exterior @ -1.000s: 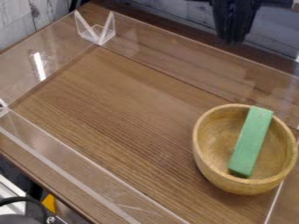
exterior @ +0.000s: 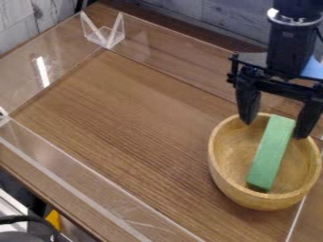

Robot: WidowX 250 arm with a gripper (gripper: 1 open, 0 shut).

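Note:
A yellow-tan bowl (exterior: 231,166) sits at the right of the wooden table, with a long green block (exterior: 270,154) lying inside it. My black gripper (exterior: 274,109) hangs over the back of the bowl, open, its two dark fingers apart above the bowl's rim and the upper end of the green block.
The wooden table (exterior: 113,123) is mostly clear across its left and middle. A clear angular plastic piece (exterior: 104,30) stands at the back left, near the grey wall. A dark round object lies at the lower left edge.
My gripper has come down from above the back of the table toward the bowl. The bowl and green block look unmoved.

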